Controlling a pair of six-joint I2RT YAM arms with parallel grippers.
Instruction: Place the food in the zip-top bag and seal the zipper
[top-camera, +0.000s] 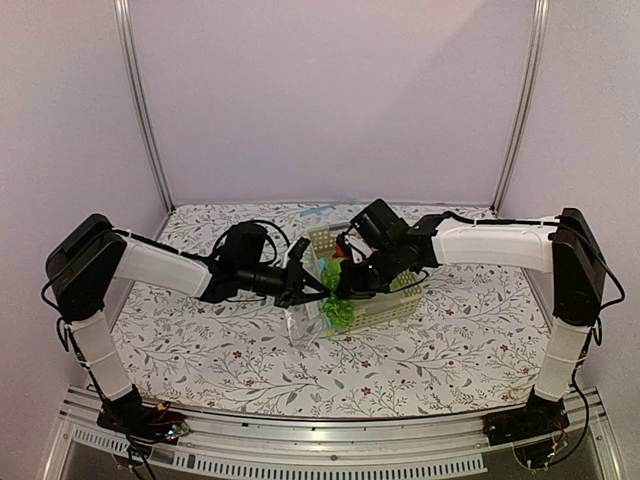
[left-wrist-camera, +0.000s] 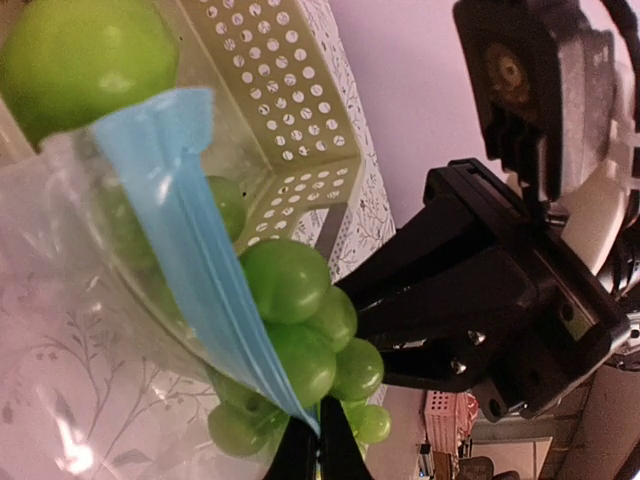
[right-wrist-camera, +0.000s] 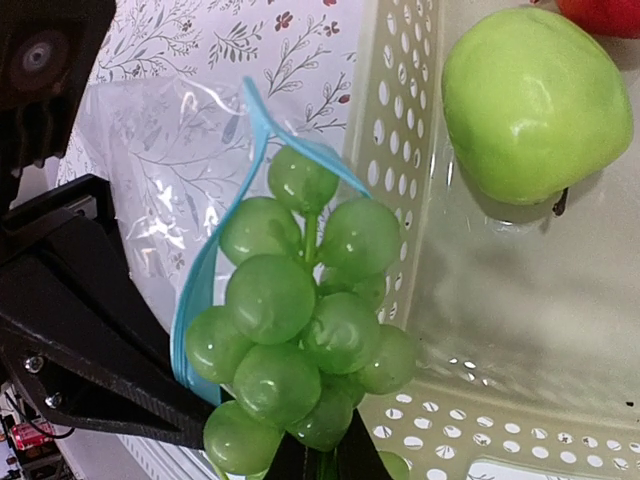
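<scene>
A clear bag (right-wrist-camera: 160, 170) with a blue zipper (left-wrist-camera: 190, 230) stands beside the basket, its mouth round the green grape bunch (right-wrist-camera: 270, 300). My left gripper is shut on the bag's zipper edge at the bottom of the left wrist view. My right gripper is shut on the grapes, holding them at the bag's mouth; its fingertips are largely hidden by the bunch. In the top view both grippers meet over the basket's left side.
The perforated basket (right-wrist-camera: 390, 120) holds a green apple (right-wrist-camera: 530, 110) and a red fruit (right-wrist-camera: 600, 12). The patterned table is clear in front and on both sides.
</scene>
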